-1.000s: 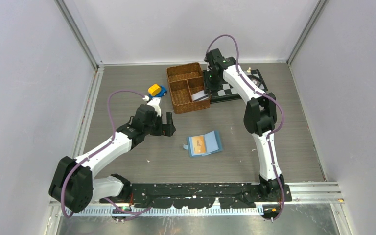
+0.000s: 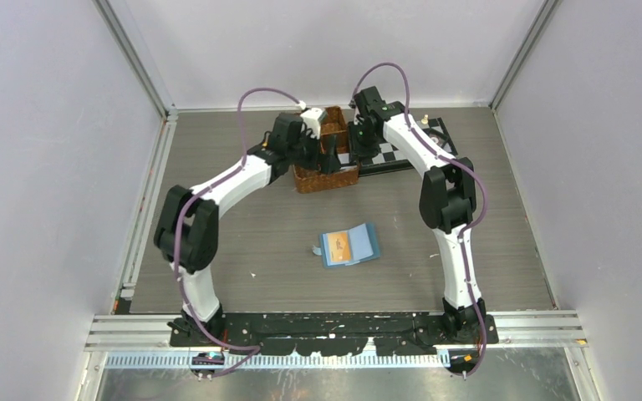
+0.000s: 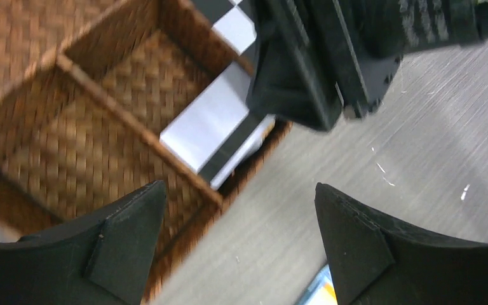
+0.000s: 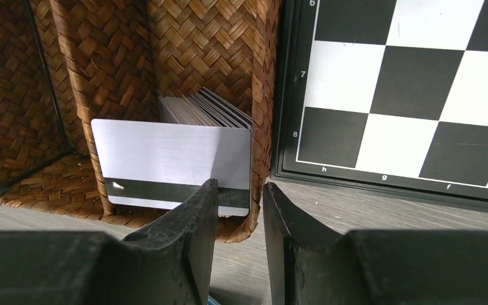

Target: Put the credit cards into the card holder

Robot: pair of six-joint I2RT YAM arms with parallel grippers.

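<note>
Several credit cards stand in a stack point(image 4: 194, 109) in the basket's front right compartment, with a white card point(image 4: 159, 149) with a dark stripe leaning at their front. My right gripper has its fingertips either side of the card's right end and the basket's right wall. Whether they touch either is unclear. My left gripper is open and empty, over the basket near the compartment with the cards. A blue card holder point(image 2: 369, 240) lies spread open on the table, with an orange card point(image 2: 338, 246) on its left side.
The woven basket point(image 2: 309, 185) has several compartments; those beside the cards look empty. A chessboard point(image 4: 406, 127) adjoins its right side. Both arms are close together over the basket. The table point(image 2: 284, 251) is free around the card holder.
My left arm has swung back and right from the open table to above the basket. The white card, slanted earlier, now lies straighter across its compartment. The right arm has barely moved.
</note>
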